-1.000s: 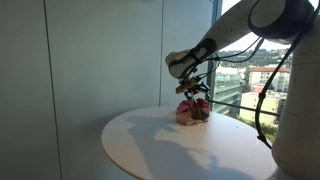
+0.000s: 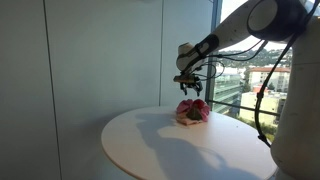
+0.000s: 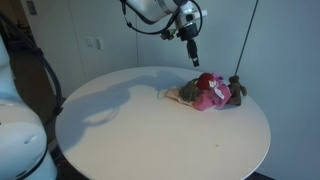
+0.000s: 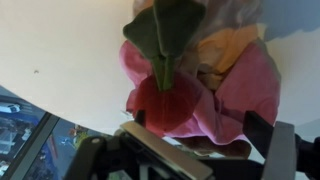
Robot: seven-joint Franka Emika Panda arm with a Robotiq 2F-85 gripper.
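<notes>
A heap of soft things lies on the round white table. In the wrist view I make out a red rounded item with a green stem and dark green leaves, lying over pink cloth. Beside them is a tan cloth. The heap also shows a pink piece and a small brown plush toy at its right. My gripper hangs above the heap, apart from it, its fingers spread and nothing held between them.
Bare tabletop spreads out in front of the heap and to its left. A large window stands behind the table at the right, and a pale wall fills the back.
About a second ago my gripper was lower, close over the heap. It has since risen clear of it. The heap looks about the same.
</notes>
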